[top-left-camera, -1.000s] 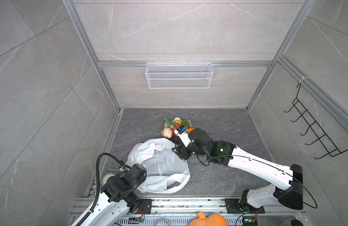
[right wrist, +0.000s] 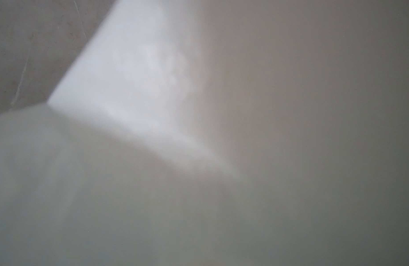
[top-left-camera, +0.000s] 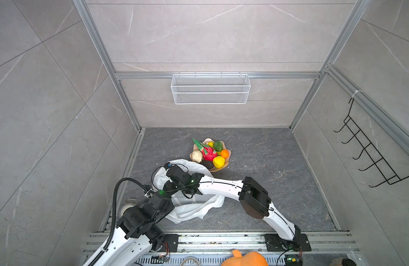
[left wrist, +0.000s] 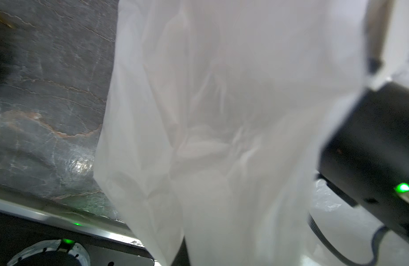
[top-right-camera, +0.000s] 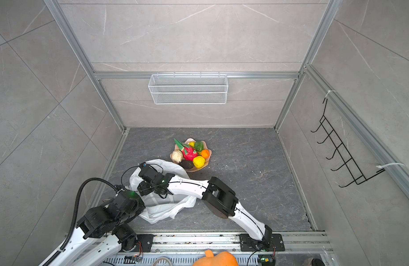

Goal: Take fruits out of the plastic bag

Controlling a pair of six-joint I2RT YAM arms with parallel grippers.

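The white plastic bag [top-left-camera: 195,212] lies open at the front left of the table. My right gripper [top-left-camera: 170,187] reaches down inside its mouth; its fingers do not show, and pale bag film [right wrist: 138,75] fills most of the right wrist view. At the bag's left side sits my left gripper [top-left-camera: 168,207], shut, its tips mostly covered by the bag [left wrist: 222,146] in the left wrist view. Whether any fruit is in the bag is hidden. Behind it, a pale dish [top-left-camera: 228,161] holds a yellow fruit [top-left-camera: 218,161], an orange [top-left-camera: 224,153], a dragon fruit [top-left-camera: 208,153] and others.
My right forearm [top-left-camera: 220,186] crosses over the bag, close to the left arm [top-left-camera: 144,217]. Table surface [top-left-camera: 275,164] is clear to the right of the dish. A white wire rack [top-left-camera: 210,88] hangs on the back wall.
My right gripper has swung left and forward from beside the fruit dish into the bag. The bag's left rim has been pushed and reshaped. The left arm has barely shifted.
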